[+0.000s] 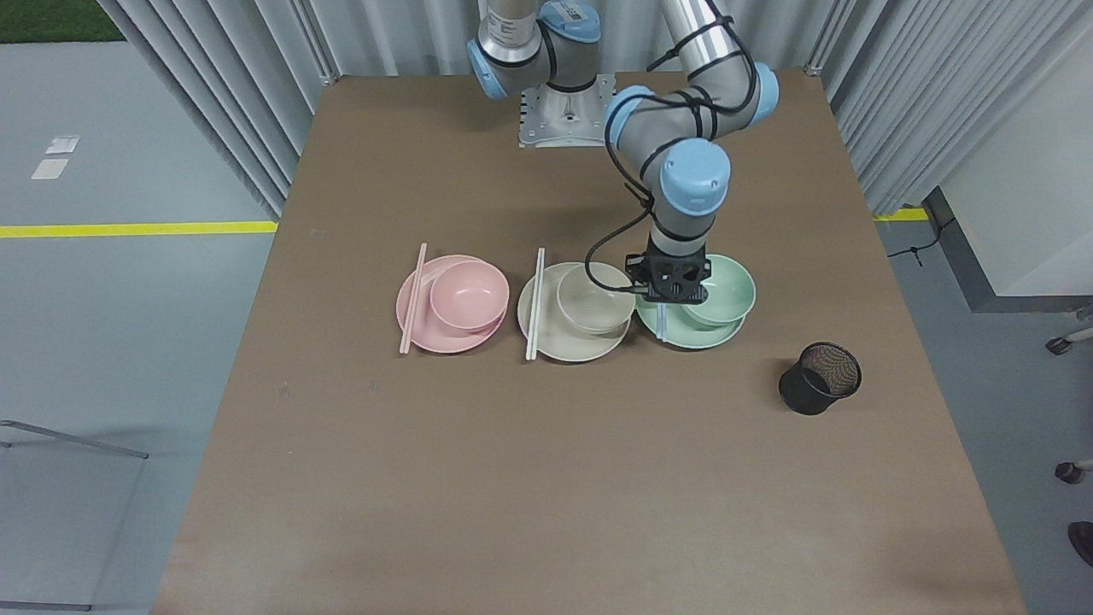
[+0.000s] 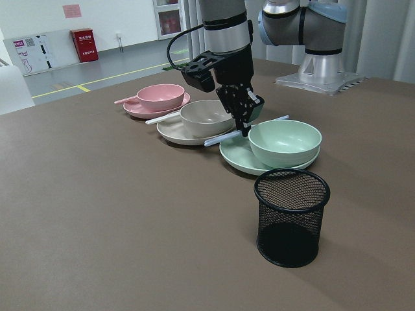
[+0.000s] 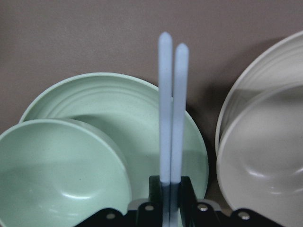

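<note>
My gripper is shut on a pair of light blue chopsticks, just above the mint green plate beside the mint bowl. In the front view the gripper body partly covers that green set, and the chopsticks show below it. In the left view they slant across the green plate. The cream bowl sits on its plate to the right in the wrist view.
A pink bowl on a plate with pink chopsticks stands left. Cream chopsticks lie on the cream plate. A black mesh cup stands front right. The near table is clear.
</note>
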